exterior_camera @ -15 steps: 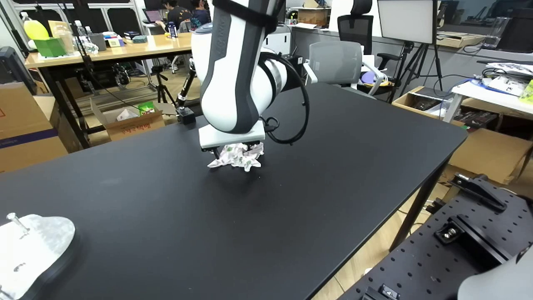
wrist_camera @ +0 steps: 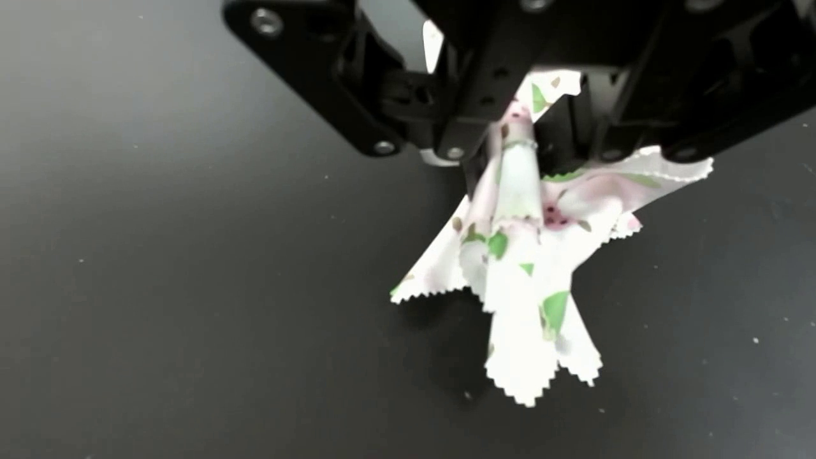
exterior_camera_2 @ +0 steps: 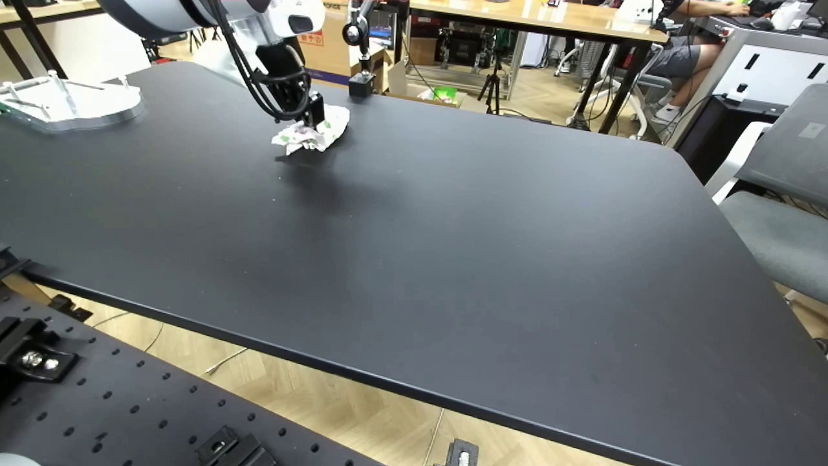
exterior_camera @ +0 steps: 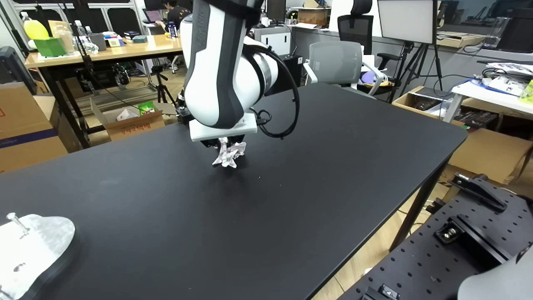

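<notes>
A crumpled white cloth with zigzag edges and a pink, green and brown print point(wrist_camera: 528, 306) is bunched between the fingers of my gripper, which is shut on it. Loose corners fan out beneath the fingertips in the wrist view. From outside, the cloth point(exterior_camera: 230, 152) hangs under the gripper at the far side of the black table point(exterior_camera: 310, 200). In the second exterior view the cloth point(exterior_camera_2: 314, 132) appears low over the tabletop; whether its lowest corners touch cannot be told. The cloth's upper part is hidden by the fingers.
A white and grey board with upright pegs point(exterior_camera: 35, 245) lies at the table's left end. A small black stand point(exterior_camera_2: 361, 83) is at the far edge, close to the arm. The table's middle and right are bare.
The gripper has closed, gathering the wider-spread cloth into a narrow bunch. Arm and cloth have shifted slightly left and upward in exterior view 1.
</notes>
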